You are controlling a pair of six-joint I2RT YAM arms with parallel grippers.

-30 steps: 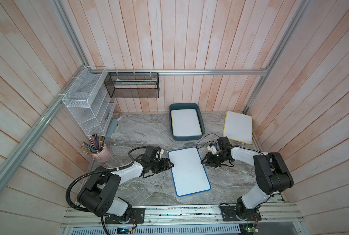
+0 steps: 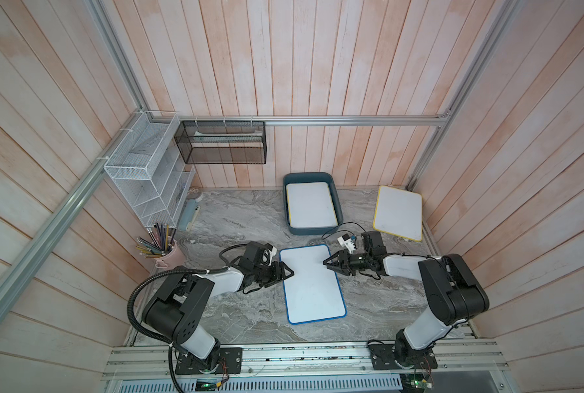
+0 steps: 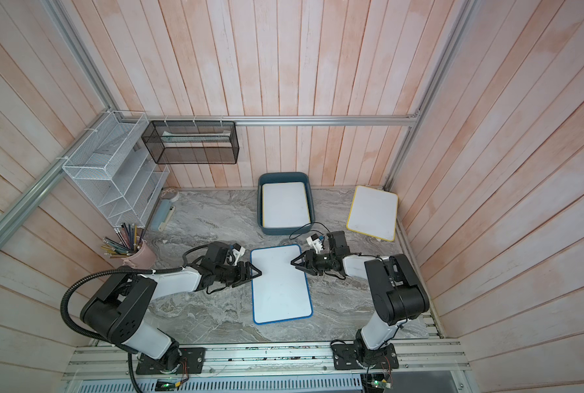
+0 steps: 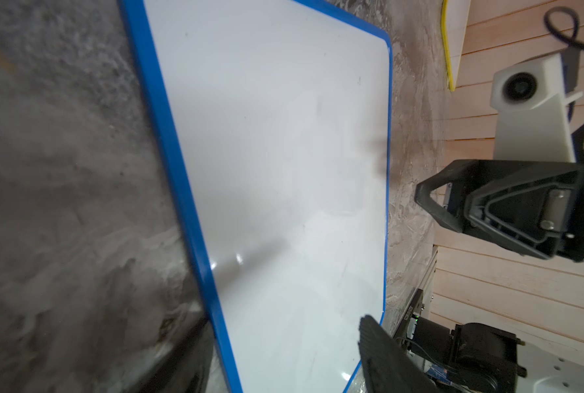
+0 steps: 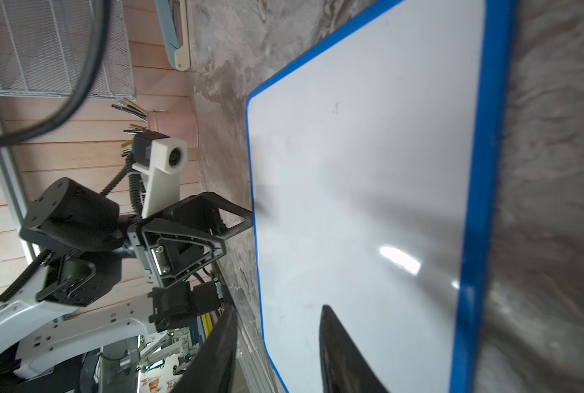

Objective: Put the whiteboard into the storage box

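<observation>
A blue-edged whiteboard [image 2: 315, 288] lies flat on the table between my arms, slightly angled. My left gripper [image 2: 288, 270] is at its left long edge, its fingers [image 4: 383, 353] spread apart in the left wrist view. At the opposite long edge, my right gripper [image 2: 331, 263] reaches over the board's far right part; the right wrist view shows its fingers [image 5: 223, 350] apart above the white surface. Whether any fingertip touches the board cannot be told. Behind it, the dark teal storage box [image 2: 338, 203] contains a yellow-edged whiteboard [image 2: 310, 203] lying flat.
Another yellow-edged whiteboard [image 2: 398, 213] lies at the back right. A pink cup of pencils [image 2: 170, 255] and a white mesh rack [image 2: 151, 177] stand on the left. A black wire basket [image 2: 221, 142] hangs on the back wall. Bare table separates the blue-edged board from the box.
The blue-edged board has shifted slightly left and back, turning a little. My left gripper moved slightly right. The right gripper moved left over the board, its fingers now looking wider apart.
</observation>
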